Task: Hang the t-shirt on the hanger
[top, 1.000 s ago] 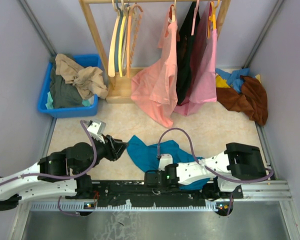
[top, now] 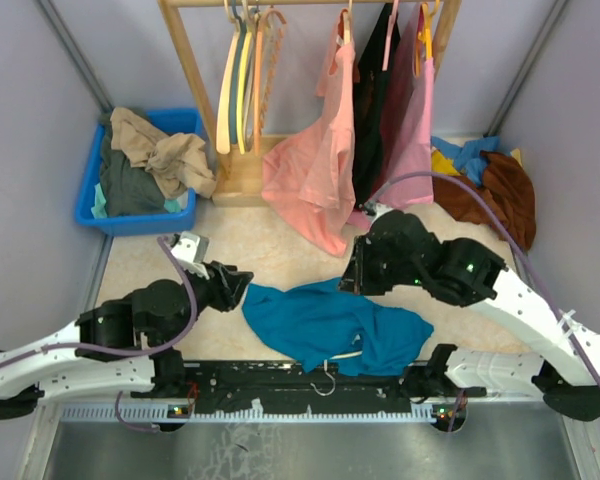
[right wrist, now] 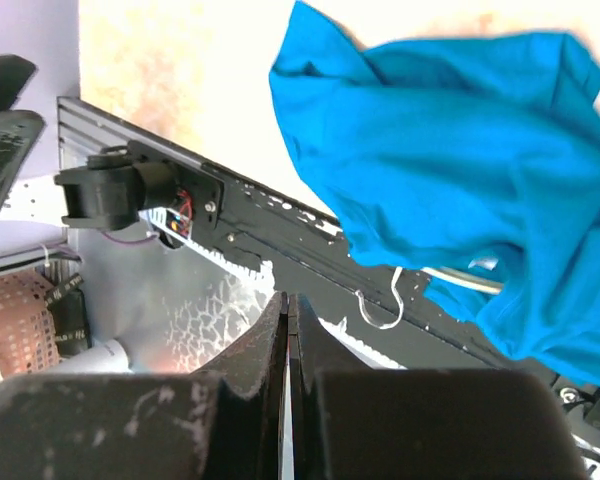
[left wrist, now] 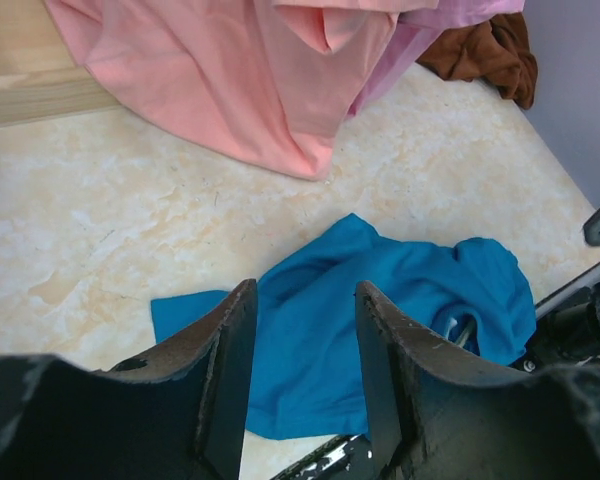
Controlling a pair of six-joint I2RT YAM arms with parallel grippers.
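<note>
A blue T-shirt [top: 325,318] lies crumpled on the table's front part. Inside its neck sits a pale hanger, whose metal hook [right wrist: 382,312] sticks out over the dark front rail. My right gripper is shut with nothing between its fingers. It hangs above the shirt, and the hook lies clear of it in the right wrist view. Left of the shirt, my left gripper stands open, its fingers [left wrist: 237,335] apart and empty. In the left wrist view the shirt [left wrist: 310,330] shows beyond and between those fingers.
At the back a wooden rack [top: 190,65] carries several empty hangers [top: 242,95] and hung clothes, including a pink shirt [top: 315,165] reaching down to the table. A blue bin [top: 130,226] of clothes stands back left, and a brown cloth pile [top: 505,195] lies back right.
My right gripper was at the hanger's hook and has risen away, the arm swinging up and back. The hook is now outside its fingers.
</note>
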